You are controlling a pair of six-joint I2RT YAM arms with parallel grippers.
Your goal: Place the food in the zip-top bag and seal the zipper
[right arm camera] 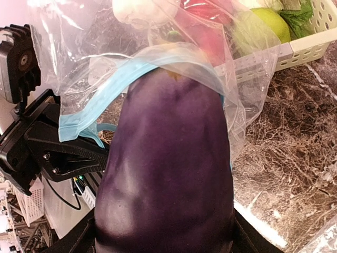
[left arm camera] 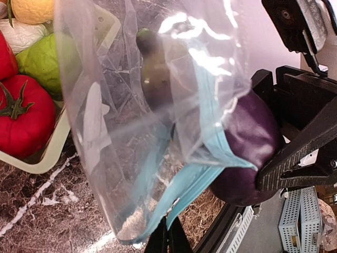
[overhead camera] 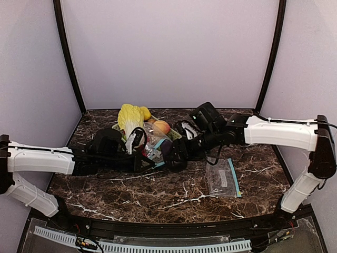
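A clear zip top bag with a light blue zipper band hangs from my left gripper, which is shut on the edge of its mouth. My right gripper is shut on the thick end of a purple eggplant. The eggplant's narrow stem end shows through the plastic, inside the bag's mouth; its thick body is outside. In the right wrist view the blue band arches over the eggplant's upper part. Another clear bag with a blue zipper lies flat on the table at the right.
Behind the bag a cream basket holds a tomato, a green fruit, lettuce, a peach and other food. The front of the marble table is clear.
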